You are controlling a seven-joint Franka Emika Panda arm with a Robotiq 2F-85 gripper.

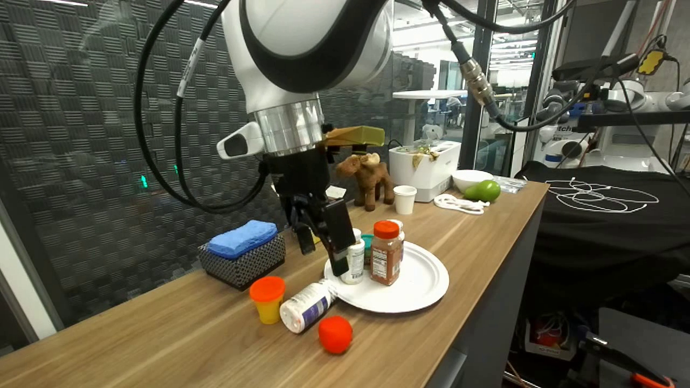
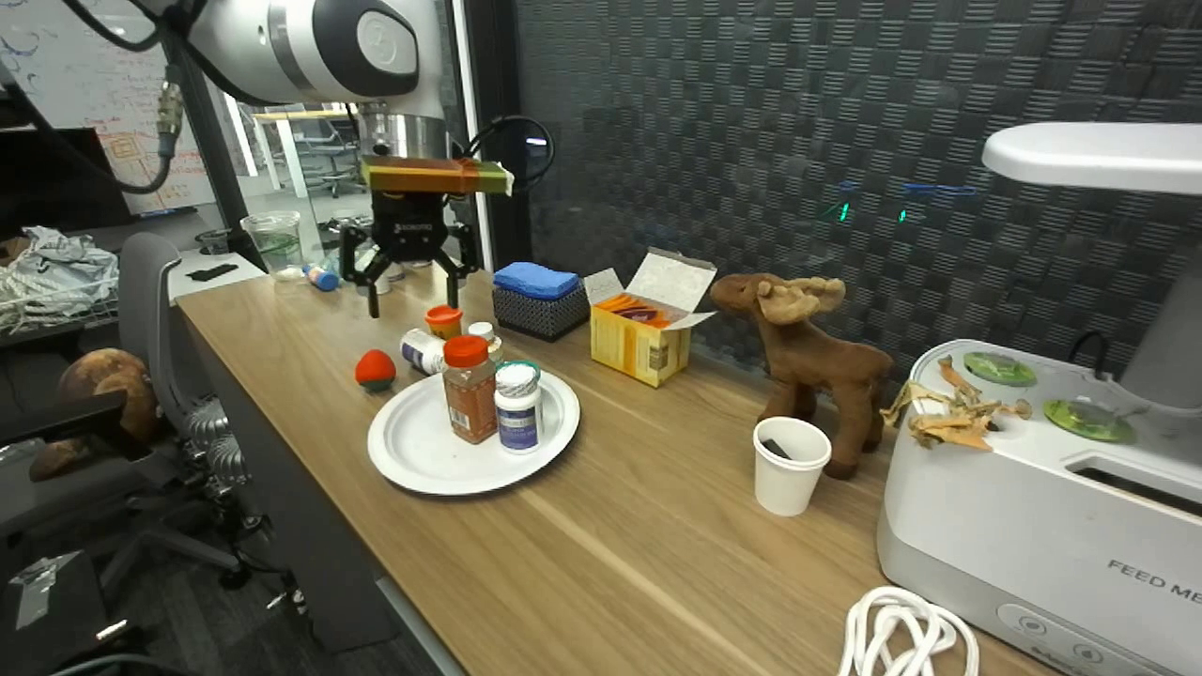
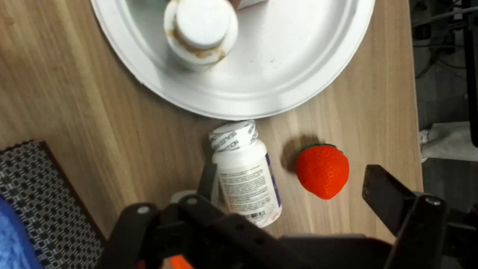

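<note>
My gripper hangs open above the table, nothing held, its fingers wide apart. Below it in the wrist view a white pill bottle [image 3: 246, 181] lies on its side, cap towards the plate, close to the left finger. A red strawberry [image 3: 322, 172] rests on the wood to the bottle's right, inside the right finger. The white plate [image 2: 485, 479] bears a red-capped spice jar [image 2: 469, 394], a white bottle with a purple label [image 2: 519, 415] and another white bottle [image 1: 353, 262]. A yellow tub with an orange lid [image 1: 268, 300] stands beside the lying bottle.
A dark woven box with blue cloth [image 1: 243, 246] stands near the back wall. Farther along are an open yellow box [image 2: 639, 344], a plush moose [image 2: 806, 349] and a paper cup [image 2: 789, 468]. Bare wood lies before the cup; the table's front edge is near the strawberry.
</note>
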